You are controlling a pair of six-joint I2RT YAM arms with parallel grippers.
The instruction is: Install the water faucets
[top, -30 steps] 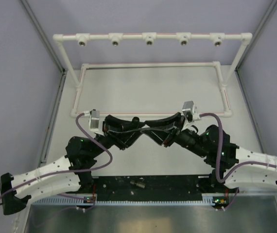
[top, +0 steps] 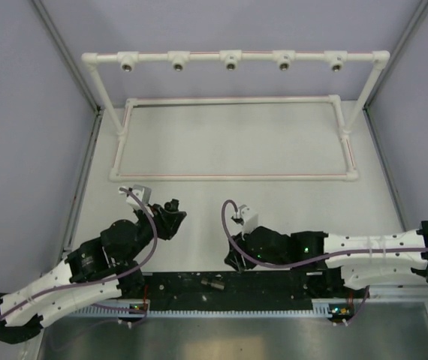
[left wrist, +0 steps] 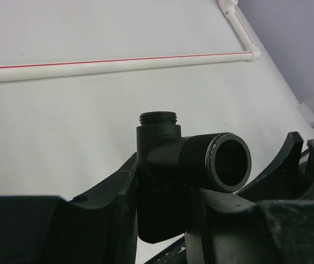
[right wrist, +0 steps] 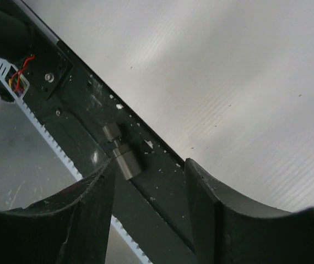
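Note:
Between the fingers of my left gripper [top: 175, 219] is a black faucet [left wrist: 160, 148]; its threaded stub points up and its wide ringed opening faces right in the left wrist view. Most of its lower end is hidden by the pads. My right gripper [top: 238, 259] hangs open over the front edge of the white board [top: 206, 247], nothing between its fingers. The white pipe rack carries a raised top rail [top: 204, 56] with several tee sockets, such as the middle one [top: 230, 61], all empty.
A small metal cylinder piece [right wrist: 126, 159] lies on the black front strip [right wrist: 85, 137], below the right gripper. The rack's lower rail [top: 229, 178] crosses the board behind both arms. Bare board lies between the arms and that rail.
The grippers were together at the middle and have parted. My left gripper has drawn left with the faucet in it; my right has swung away towards the front edge.

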